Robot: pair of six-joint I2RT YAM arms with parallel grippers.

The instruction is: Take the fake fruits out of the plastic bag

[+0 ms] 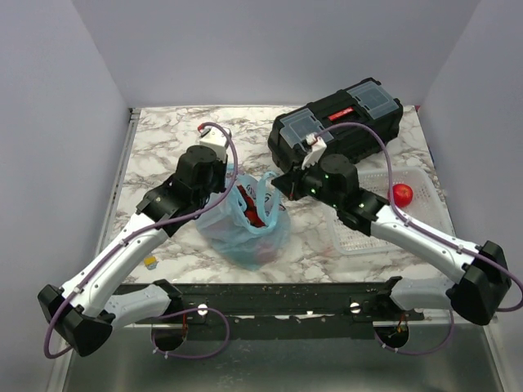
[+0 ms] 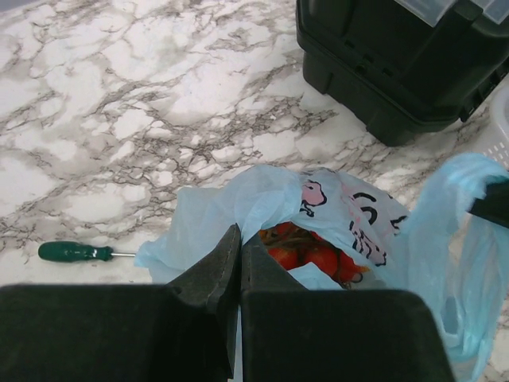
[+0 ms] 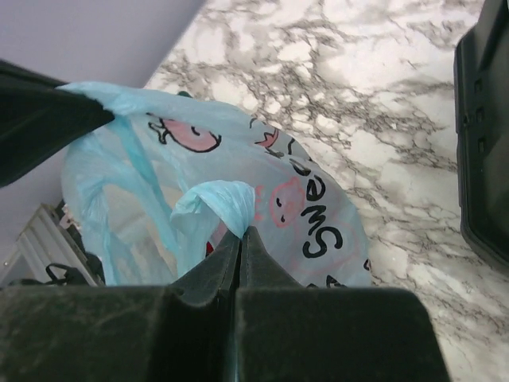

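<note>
A light blue plastic bag (image 1: 245, 241) with black lettering and pink prints stands on the marble table. My left gripper is shut on one of its handles, at the bag's left side. The right gripper is shut on the other handle, which loops over its fingertips in the right wrist view. Between the two grips the bag's mouth gapes. Red fruits (image 2: 318, 256) show inside it in the left wrist view. From the right wrist view the contents are mostly hidden by the bag.
A white perforated basket (image 1: 347, 237) on the right holds a red fruit (image 1: 402, 194). Behind the right arm sits a black toolbox (image 1: 335, 114). A green-handled screwdriver (image 2: 75, 252) lies left of the bag. Bare table spreads at the back left.
</note>
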